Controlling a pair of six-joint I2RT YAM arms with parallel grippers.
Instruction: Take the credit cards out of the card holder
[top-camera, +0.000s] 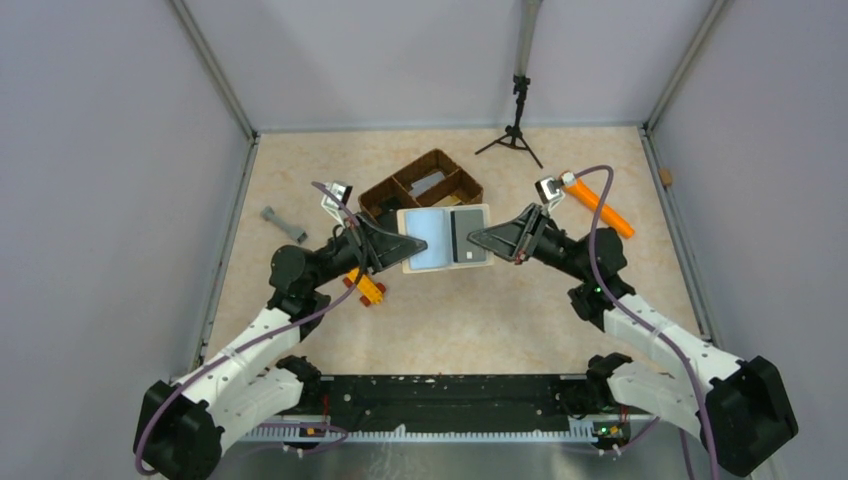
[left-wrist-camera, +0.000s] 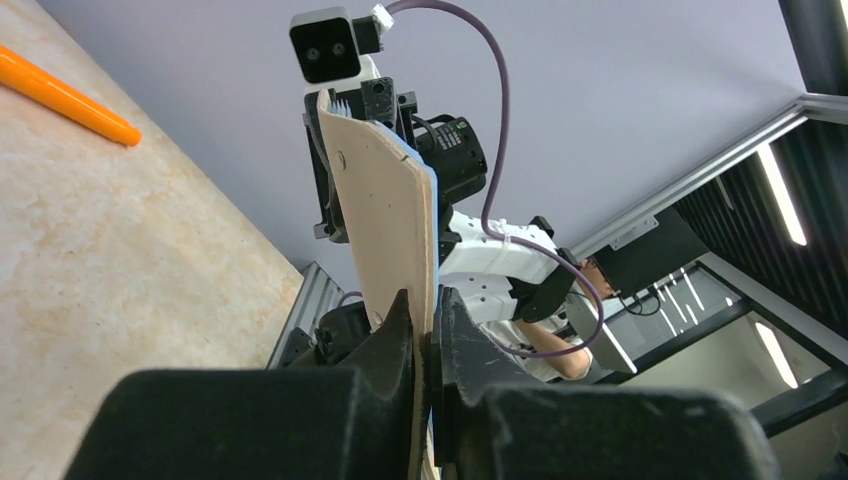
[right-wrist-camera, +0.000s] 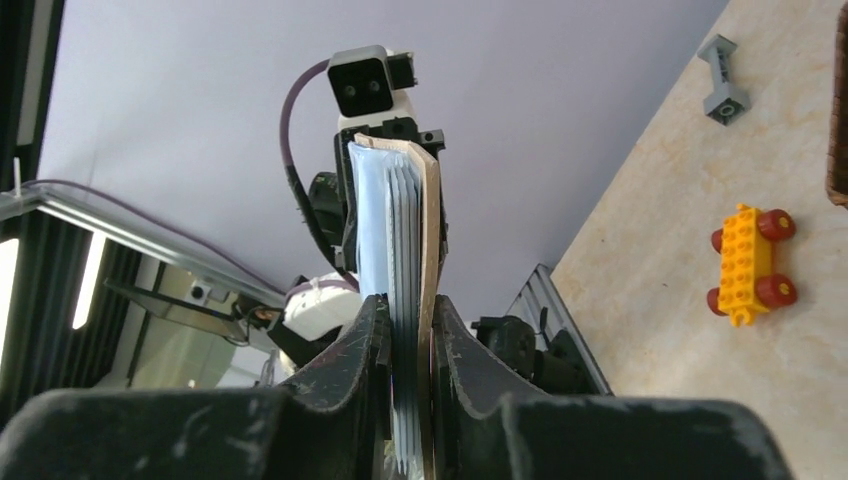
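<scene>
Between my two arms the card holder (top-camera: 448, 262) hangs spread open above the table, cream along its edge. Its left half is light blue, its right half grey with a dark strip by the fold. My left gripper (top-camera: 422, 247) is shut on the left half. On the grey half's outer edge, my right gripper (top-camera: 476, 240) is shut too. The left wrist view shows the cream outer face of the card holder (left-wrist-camera: 380, 190) held upright between the fingers. Edge-on in the right wrist view, thin layers stand inside the card holder (right-wrist-camera: 430, 230); I cannot tell separate cards there.
Behind the holder sits a brown divided box (top-camera: 400, 178) with items inside. A yellow toy car (top-camera: 367, 287) lies below my left arm, a grey toy piece (top-camera: 283, 224) further left. An orange stick (top-camera: 605, 208) lies at the right. The front middle of the table is clear.
</scene>
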